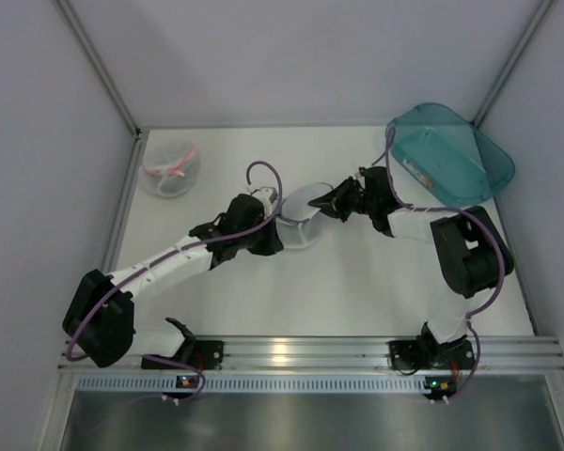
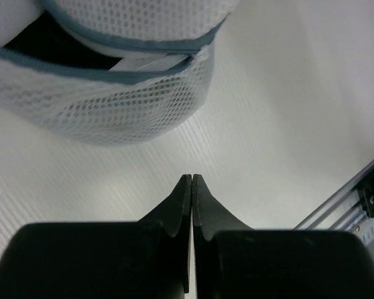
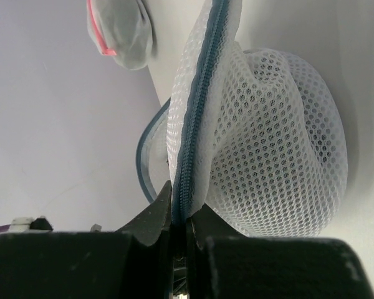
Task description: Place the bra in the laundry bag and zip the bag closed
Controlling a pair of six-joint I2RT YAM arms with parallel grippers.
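Note:
The white mesh laundry bag (image 1: 300, 233) lies mid-table, its blue-edged opening (image 2: 104, 75) showing a dark interior in the left wrist view. My right gripper (image 1: 319, 207) is shut on the bag's zipper edge (image 3: 198, 106), lifting it. My left gripper (image 1: 273, 247) is shut just beside the bag's left, nothing visible between its fingertips, over bare table. Whether the bra is inside cannot be told.
A second mesh item with pink trim (image 1: 170, 169) lies at the back left. A teal bin (image 1: 432, 141) stands at the back right. The front of the table (image 1: 329, 301) is clear.

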